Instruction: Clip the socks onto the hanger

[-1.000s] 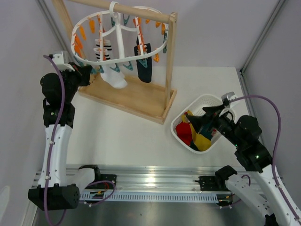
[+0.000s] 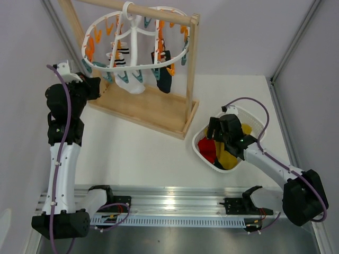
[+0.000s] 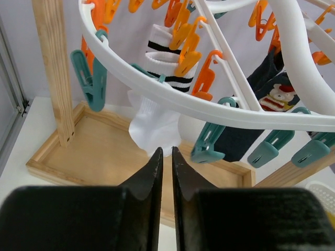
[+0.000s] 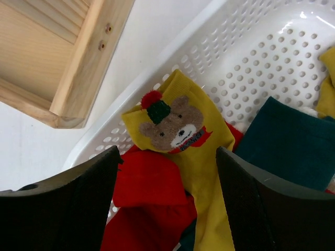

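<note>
The white hanger (image 2: pixel 134 69) with orange and teal clips hangs on a wooden frame, holding white striped socks (image 3: pixel 156 125) and dark socks (image 2: pixel 163 79). My left gripper (image 2: pixel 97 87) is at the hanger's left, empty, its fingertips close together in the left wrist view. My right gripper hovers open over the white basket (image 4: pixel 246 52), just above a yellow bear sock (image 4: pixel 180 123), with red socks (image 4: pixel 146 178) and a dark green sock (image 4: pixel 288 141) beside it.
The wooden base (image 2: pixel 140 114) of the frame sits left of the basket. The table's front middle (image 2: pixel 132 159) is clear.
My right arm has swung leftward from the right, its gripper now down over the basket. My left arm has barely moved; the hanger has shifted slightly.
</note>
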